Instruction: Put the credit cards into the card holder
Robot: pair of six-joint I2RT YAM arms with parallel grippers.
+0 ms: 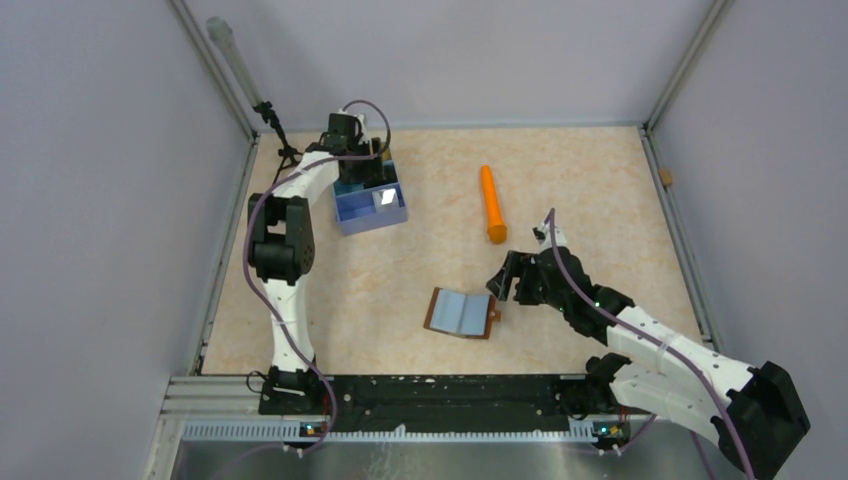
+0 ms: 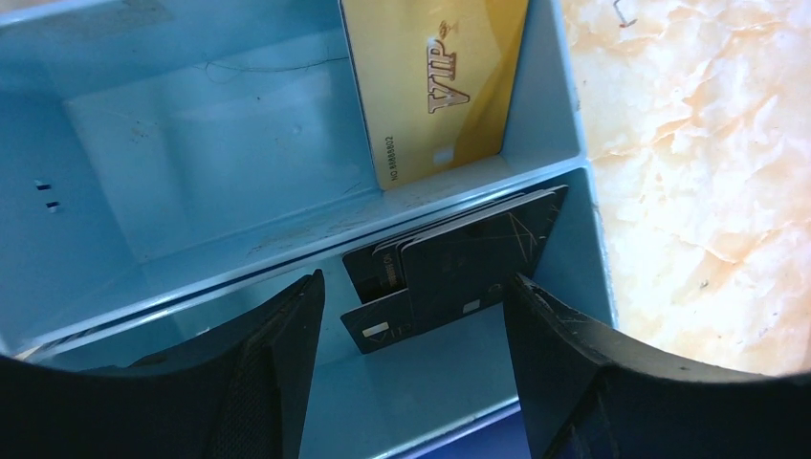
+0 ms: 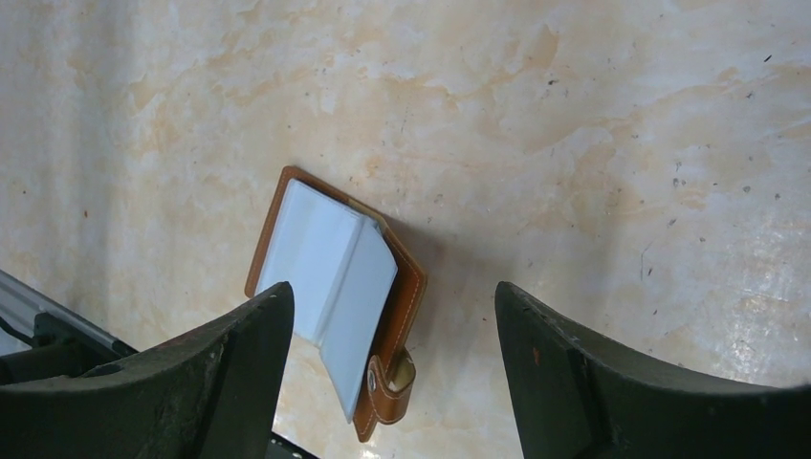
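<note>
Several black cards (image 2: 469, 263) lean in one compartment of a blue box (image 1: 370, 216); a gold VIP card (image 2: 430, 115) lies in the compartment behind. My left gripper hangs over the black cards, open, its fingertips either side of their lower part. The brown card holder (image 1: 460, 312) lies open at the front middle, pale sleeves showing; in the right wrist view it is below left (image 3: 320, 268). My right gripper (image 1: 508, 275) stands open just above and right of the holder, nothing between its fingers.
An orange cylinder (image 1: 492, 200) lies at the back middle. A stand (image 1: 250, 80) rises at the back left, near my left arm. The right part of the table and the area between box and holder are clear.
</note>
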